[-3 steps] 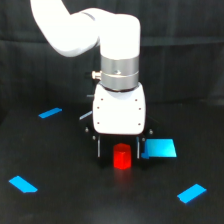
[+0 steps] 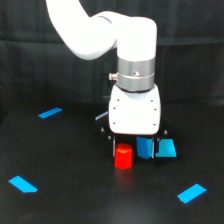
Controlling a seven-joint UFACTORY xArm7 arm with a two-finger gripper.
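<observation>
A small red block [image 2: 123,156] stands on the dark table near the middle of the view. Over it hangs the white hand of my gripper [image 2: 134,152], pointing down. Its thin dark fingers look spread apart, one close by the block's left side and the other well to its right, in front of a blue patch [image 2: 166,149]. The fingers are hard to make out against the dark table, and contact with the block cannot be judged. The hand covers whatever lies directly behind it.
Flat blue marks lie around the work area: one at the back left [image 2: 50,113], one at the front left [image 2: 22,184] and one at the front right [image 2: 191,193]. Elsewhere the dark tabletop [image 2: 100,200] looks clear, but for a small blue block just right of the red one.
The arm and hand have shifted right, so the block now lies toward the hand's left side. The red block has stayed in almost the same place.
</observation>
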